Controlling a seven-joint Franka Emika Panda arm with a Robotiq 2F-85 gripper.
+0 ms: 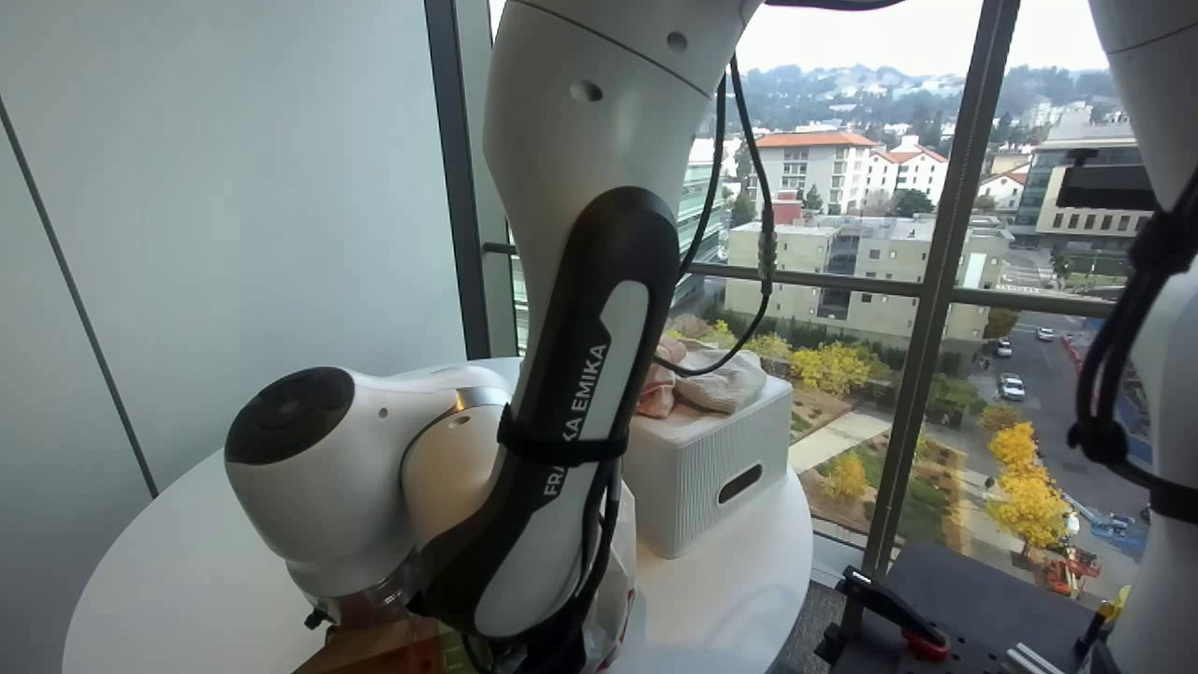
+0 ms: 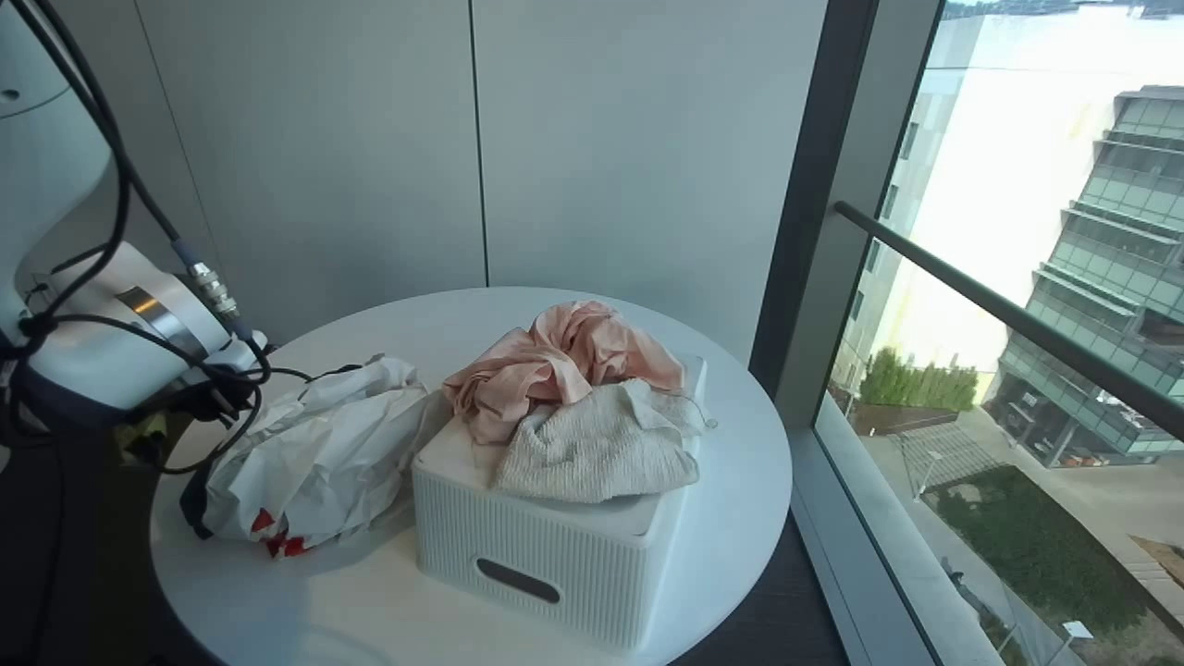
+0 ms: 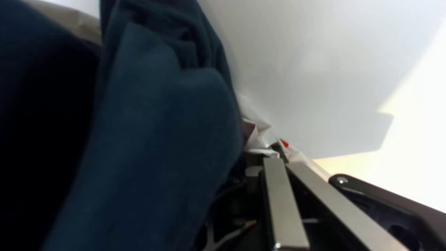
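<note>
In the wrist view my gripper is shut, its two metal fingers close together at the tips. No object shows clearly between them. A dark blue cloth [image 3: 167,138] fills the left of that view, right beside the fingers. Crumpled white bag material [image 3: 261,138] with a bit of red lies at the fingertips; whether a thin fold is pinched cannot be told. The second exterior view shows the white bag [image 2: 333,455] on the round table, a dark edge at its lower left. The arm hides my fingers in both exterior views.
Right of the bag stands a white ribbed box [image 2: 522,555], a pink cloth [image 2: 566,361] and a grey-white cloth [image 2: 610,444] on its lid. Bare table [image 2: 266,610] shows in front. A window borders the table on the right.
</note>
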